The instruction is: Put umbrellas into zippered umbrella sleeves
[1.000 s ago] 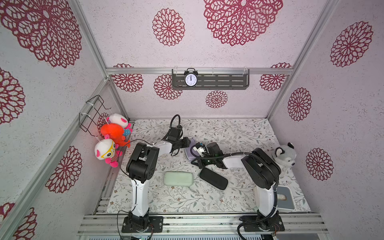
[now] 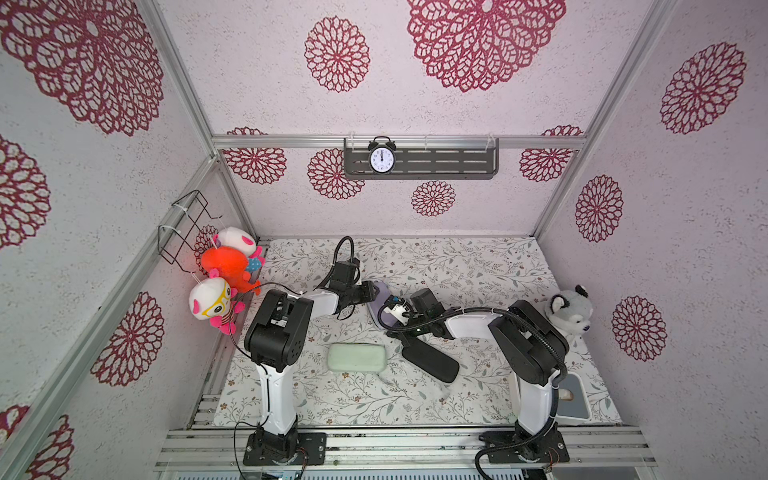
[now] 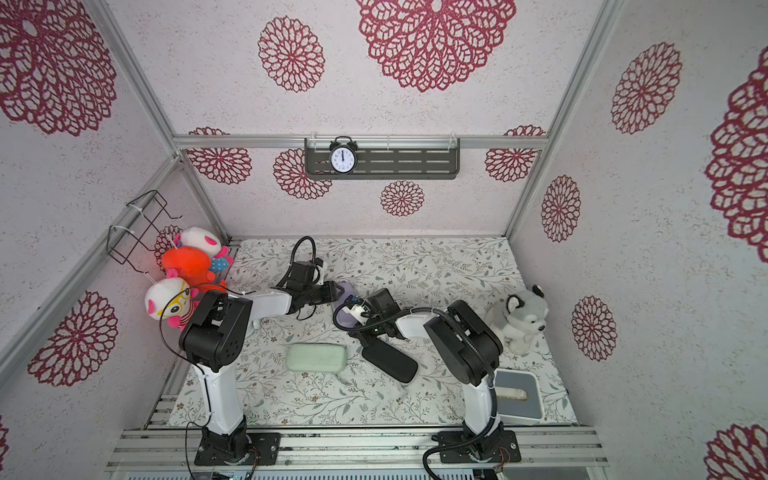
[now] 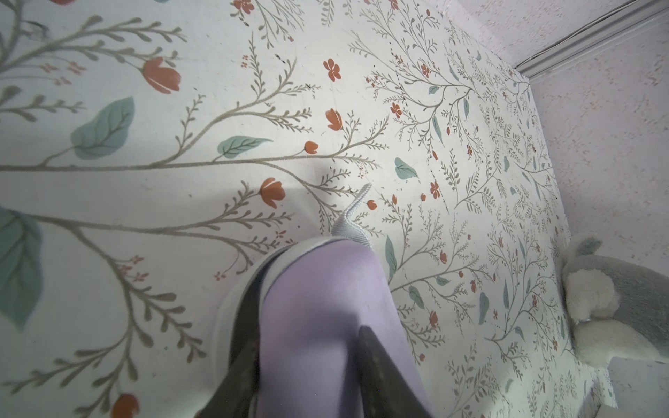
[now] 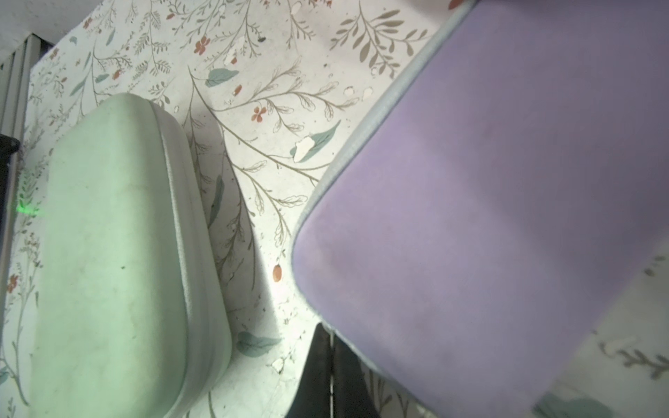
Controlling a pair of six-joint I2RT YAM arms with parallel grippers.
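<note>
A lavender zippered sleeve (image 2: 379,289) lies between my grippers at the table's middle. In the left wrist view my left gripper is shut on the sleeve's end (image 4: 320,285), beside a dark opening and a grey zipper pull (image 4: 348,226). In the right wrist view my right gripper is shut at the sleeve's pale edging (image 5: 362,139) near a rounded corner; anything between its tips is not visible. A mint case (image 5: 118,264) and a black case (image 2: 432,360) lie nearer the front.
Plush toys (image 2: 226,268) crowd the left side, a grey husky plush (image 2: 569,312) sits at the right, and a grey tray (image 2: 580,396) is at the front right. The table's back is clear.
Both grippers have moved slightly toward the front, the left also a little leftward, with the sleeve shifting along. The black case has shifted slightly right and forward.
</note>
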